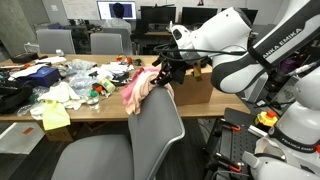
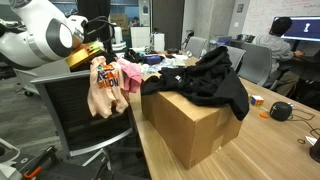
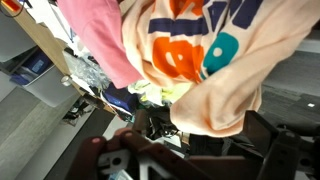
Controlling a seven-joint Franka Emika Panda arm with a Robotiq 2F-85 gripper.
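Note:
A peach-coloured cloth with an orange and blue print drapes over the top of a grey chair back. Beside it a pink cloth hangs too. My gripper is open, its fingers on either side of a fold of the peach cloth in the wrist view. In exterior view 1 the gripper is at the top of the chair back, close to the cloth; its fingertips are hard to make out there.
A cardboard box with black clothing over it stands on the wooden table. Another table is crowded with clothes and small items. The chair seat is bare.

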